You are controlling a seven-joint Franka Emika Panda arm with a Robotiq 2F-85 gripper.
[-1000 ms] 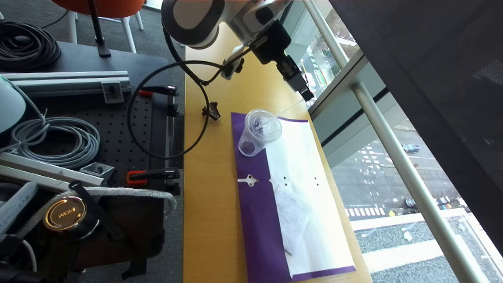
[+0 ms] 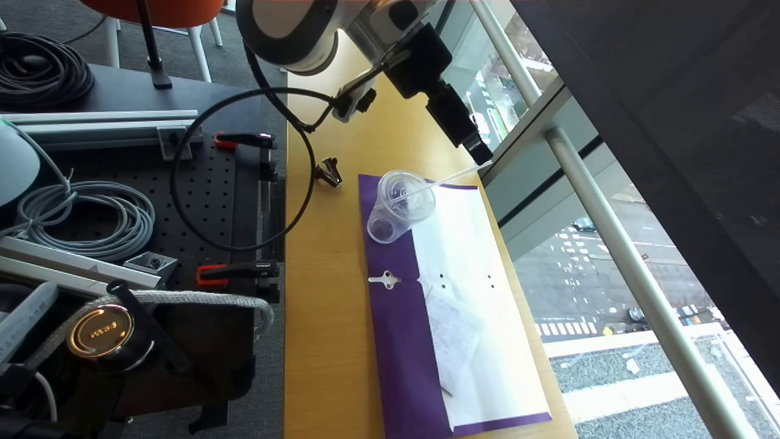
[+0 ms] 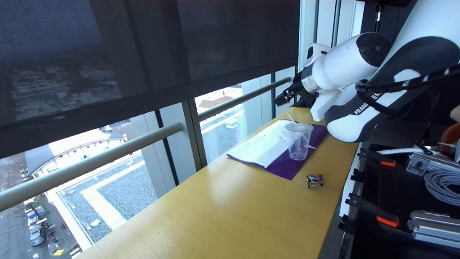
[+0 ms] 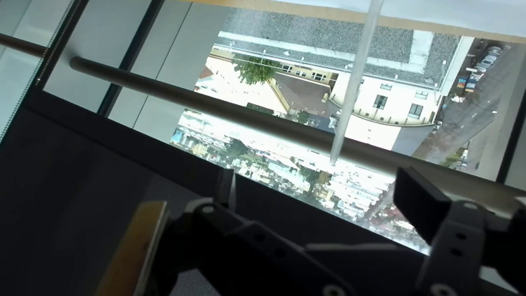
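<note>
On the folder's far end stands a clear plastic cup (image 2: 400,205) with a lid, seen also as the see-through cup (image 3: 298,144) in exterior view 2. A thin translucent straw (image 2: 453,178) slants out of its top toward the window, ending close to my gripper (image 2: 480,152). In the wrist view my gripper is open, its two dark fingers wide apart. The straw (image 4: 356,74) comes down from the top edge, and its free end appears just ahead of the gap. No contact with either finger shows there. The cup is outside the wrist view.
Under the cup lies a purple folder (image 2: 402,351) with white paper. A staple remover (image 2: 330,172) sits on the wooden table (image 2: 329,307) near its clamped side. The window rail (image 2: 621,227) runs close to my gripper. Bare tabletop (image 3: 207,216) stretches toward exterior view 2.
My gripper has shifted slightly down and right in exterior view 1. The straw leans farther out toward the window, and the cup has shifted slightly left. The arm's cable loop swung left.
</note>
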